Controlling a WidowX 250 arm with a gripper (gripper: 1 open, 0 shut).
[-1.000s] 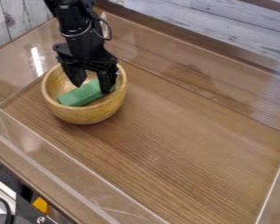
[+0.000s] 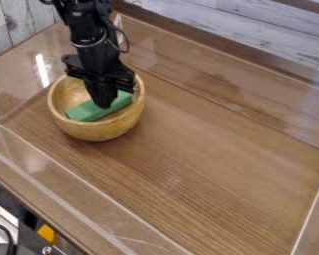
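Note:
A wooden bowl [image 2: 96, 129] sits near the left edge of the table, with a green oblong object [image 2: 88, 111] lying inside it. My black gripper [image 2: 104, 96] reaches down into the bowl from above, its tip over the green object and partly covering it. The fingers are dark and close together; whether they touch the object is not clear.
The wooden table [image 2: 215, 179] is bare to the right of the bowl and in front of it. A white-grey plank wall [image 2: 255, 30] runs along the back. At the lower left, beyond the table edge, lie a dark cable and a small yellow item [image 2: 47, 232].
The gripper's shape over the bowl has narrowed and shifted slightly, covering the upper part of the green object differently. The bowl has stayed in place.

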